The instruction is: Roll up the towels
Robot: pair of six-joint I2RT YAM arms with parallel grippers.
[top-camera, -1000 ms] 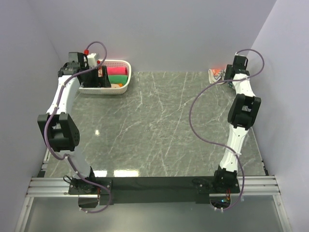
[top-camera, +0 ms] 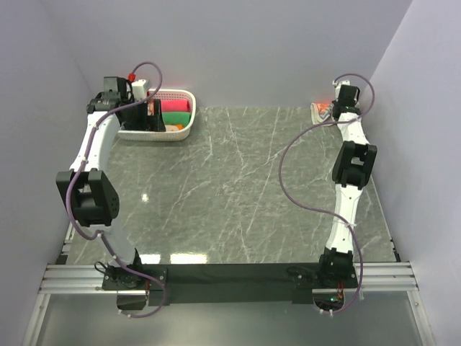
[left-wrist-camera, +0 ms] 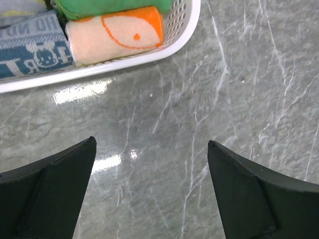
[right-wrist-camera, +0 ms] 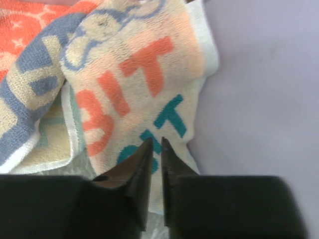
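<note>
In the far right corner, my right gripper hangs over crumpled towels: a pale towel with red and teal letters [right-wrist-camera: 109, 99], a blue-patterned one [right-wrist-camera: 30, 84] and an orange one [right-wrist-camera: 20, 30]. Its fingertips are close together over the lettered towel; whether they grip fabric is unclear. My left gripper stands open beside the white basket [left-wrist-camera: 174, 40], nothing between its fingers. The basket holds rolled towels, among them an orange-and-cream roll [left-wrist-camera: 114, 35], a blue roll [left-wrist-camera: 35, 45], a green roll [left-wrist-camera: 109, 6] and a red roll [top-camera: 175, 105].
The grey marble table [top-camera: 245, 194] is clear across its middle and front. Pale walls [top-camera: 418, 158] rise close beside the right arm and behind the towels.
The right arm has moved left over the towel pile. The left arm has stayed nearly in place, with a slight shift at the wrist.
</note>
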